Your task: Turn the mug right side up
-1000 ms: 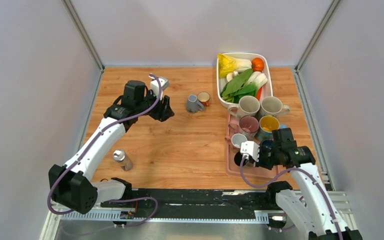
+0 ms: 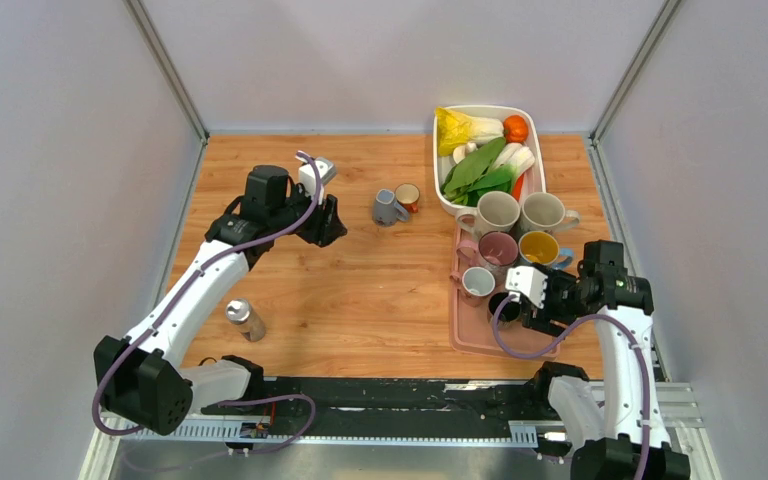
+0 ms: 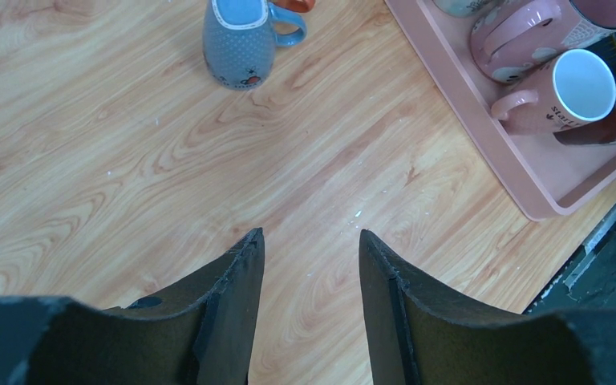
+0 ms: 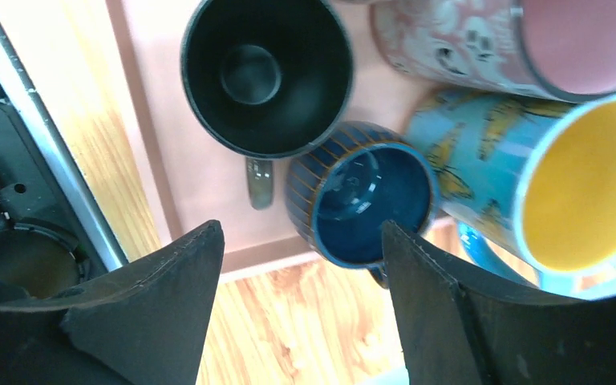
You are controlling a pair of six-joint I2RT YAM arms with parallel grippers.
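Note:
On the open table, a blue-grey mug (image 2: 385, 208) has its narrower end up, and a pale flat face on top looks like its base. The same mug (image 3: 239, 48) is cut by the upper edge of the left wrist view. My left gripper (image 2: 341, 231) hangs to its left and front, fingers apart and empty. Over the front right of the tray is my right gripper, open. Between and beyond its fingers, a navy mug (image 4: 377, 200) and a dark mug (image 4: 265, 80) show their mouths; neither is held.
A pink tray (image 2: 470, 340) is crowded with mugs. Touching or close behind the blue-grey mug is a small orange mug (image 2: 408, 197). A white vegetable basket (image 2: 438, 165) stands at the back right, a shaker (image 2: 246, 320) at the front left. The table's middle is clear.
My right gripper has moved right over the tray, away from the dark mug. That mug's mouth now shows slightly farther right and back. The left arm looks almost still.

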